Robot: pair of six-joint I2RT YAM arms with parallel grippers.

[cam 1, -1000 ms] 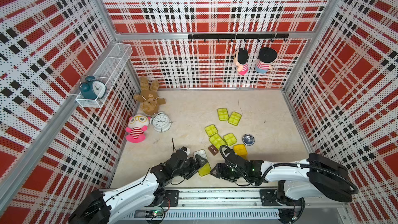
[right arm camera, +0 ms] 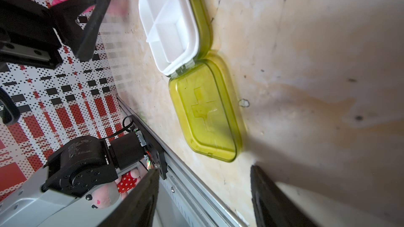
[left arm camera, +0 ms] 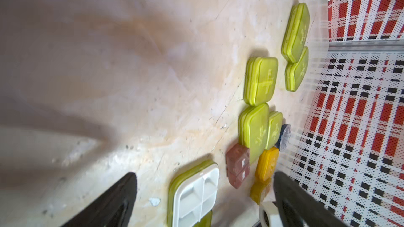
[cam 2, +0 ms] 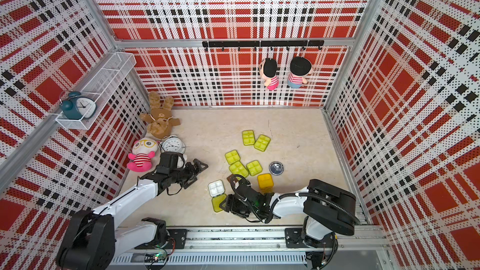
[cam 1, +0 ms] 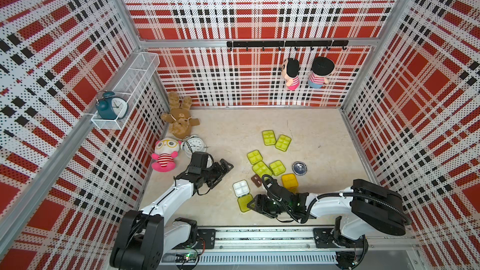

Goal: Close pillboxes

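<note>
One pillbox lies open at the front middle of the table, its white compartment tray (cam 1: 241, 188) behind and its yellow-green lid (right arm camera: 206, 111) flat in front, joined by a hinge. My right gripper is open at the lid's free edge, with nothing between its fingers. To the left of the tray, apart from it, my left gripper (cam 1: 223, 174) stands open and empty. Several yellow-green pillboxes lie shut farther back, among them one (cam 1: 268, 137) at the rear and one (cam 1: 261, 168) near the middle. An orange pillbox (cam 1: 289, 181) is partly hidden behind my right arm.
A brown block (left arm camera: 238, 165) lies just right of the tray. A round dark-rimmed dish (cam 1: 299, 168) sits to the right. A white clock (cam 1: 194, 145), a pink doll (cam 1: 165, 155) and a brown plush (cam 1: 180, 115) line the left side. The table's far right is clear.
My left gripper has withdrawn from over the open pillbox, going left and back toward the clock. My right gripper has shifted slightly left to the lid. The lid still lies flat.
</note>
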